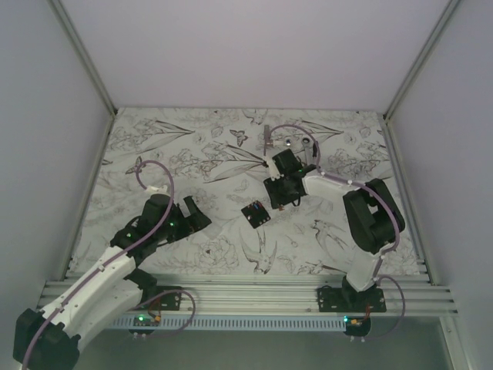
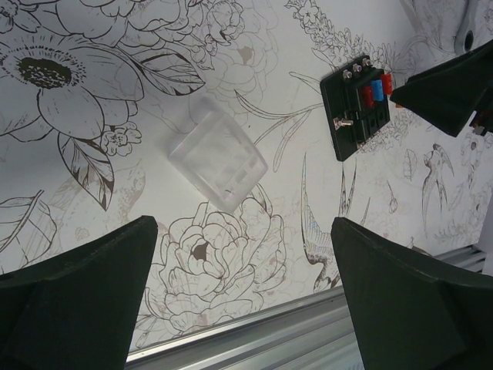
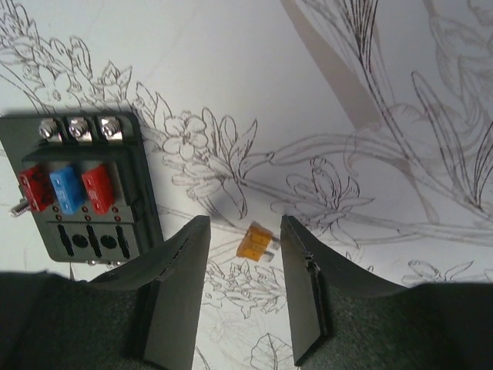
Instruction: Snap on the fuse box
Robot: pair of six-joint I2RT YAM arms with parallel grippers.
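Note:
The black fuse box lies on the floral-patterned table, red and blue fuses seated in it. A small orange fuse lies loose to its right. My right gripper hangs open low over this orange piece, with a fingertip on either side of it in the right wrist view. My left gripper is open over the table at the left, above a clear plastic cover.
Several small tools lie at the back, behind the right arm. Metal rails run along the front edge. The back left of the table is clear.

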